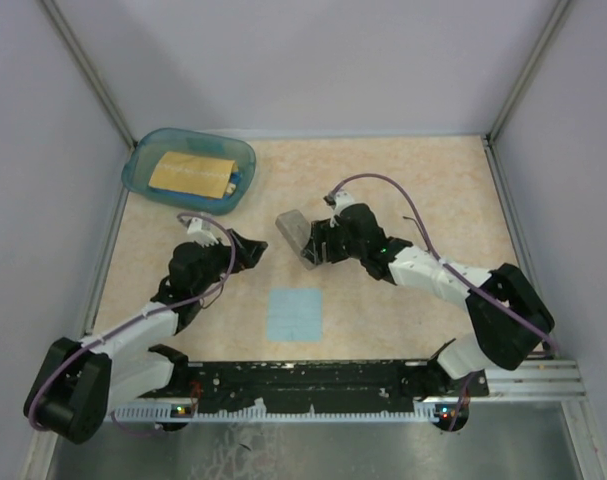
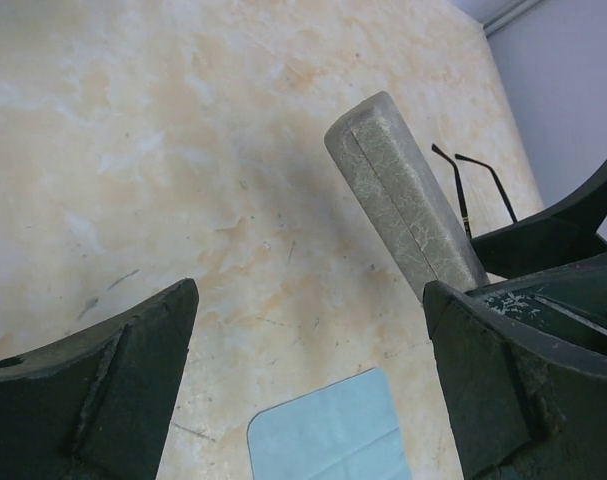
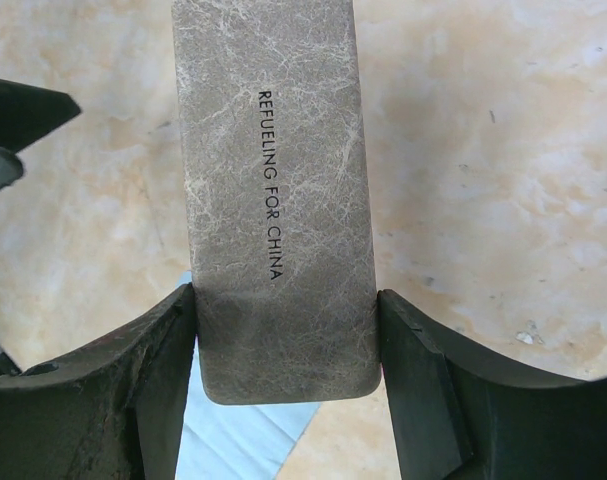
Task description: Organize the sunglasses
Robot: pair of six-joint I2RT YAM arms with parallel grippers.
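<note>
A grey case (image 1: 298, 232) printed "REFUELING FOR CHINA" is held by my right gripper, whose fingers close on the sides of its lower end. In the left wrist view the case (image 2: 398, 190) shows at upper right, with thin dark temple arms of glasses (image 2: 461, 190) behind it. My left gripper (image 1: 251, 252) stands open left of the case, nothing between its fingers. A light blue cloth (image 1: 294, 314) lies on the table below the case.
A teal bin (image 1: 138, 170) holding a yellow item (image 1: 191, 174) sits at the back left. The back right of the table (image 1: 413, 170) is mostly clear.
</note>
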